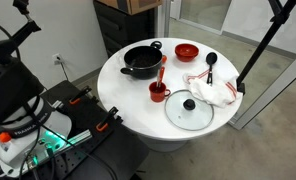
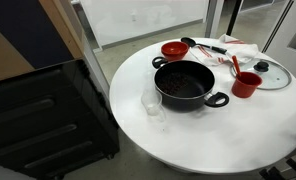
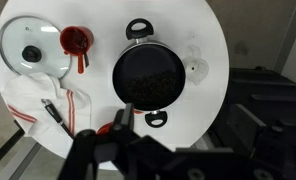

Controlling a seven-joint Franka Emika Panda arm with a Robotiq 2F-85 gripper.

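Note:
On the round white table a black two-handled pot (image 1: 142, 62) stands with dark bits on its bottom (image 3: 155, 80). Toward the front is a red mug (image 1: 159, 91) with a red-handled utensil (image 1: 161, 75) standing in it. A glass lid with a black knob (image 1: 190, 104) lies flat beside it. In the wrist view my gripper shows as a dark shape along the lower edge, above the table and apart from the objects. It is open, and nothing shows held.
A red bowl (image 1: 187, 51) sits at the back, partly hidden in the wrist view. A white cloth with red stripes (image 1: 216, 86) has a black utensil (image 1: 211, 62) on it. A clear cup (image 2: 151, 101) stands close to the pot. The table's front is otherwise clear.

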